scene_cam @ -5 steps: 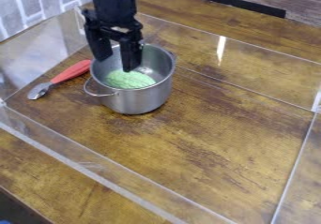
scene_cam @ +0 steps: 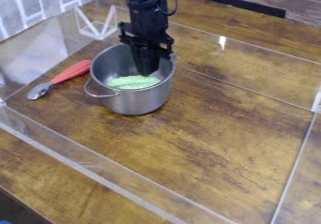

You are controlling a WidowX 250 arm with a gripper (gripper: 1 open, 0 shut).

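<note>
A steel pot (scene_cam: 130, 100) with side handles stands on the wooden table, left of centre, a pale green item (scene_cam: 130, 82) lying inside it. My black gripper (scene_cam: 153, 59) reaches down from the top into the back right of the pot, over the green item. Its fingers are dark and overlap, so whether they are open or shut is unclear. A spoon with a red handle (scene_cam: 71, 74) lies left of the pot.
Clear panels edge the table on the left, back and right. The wooden surface (scene_cam: 226, 143) to the right of and in front of the pot is bare.
My gripper has moved to the right within and over the pot, from its left and middle toward the back right side. The pot and spoon look nearly unchanged.
</note>
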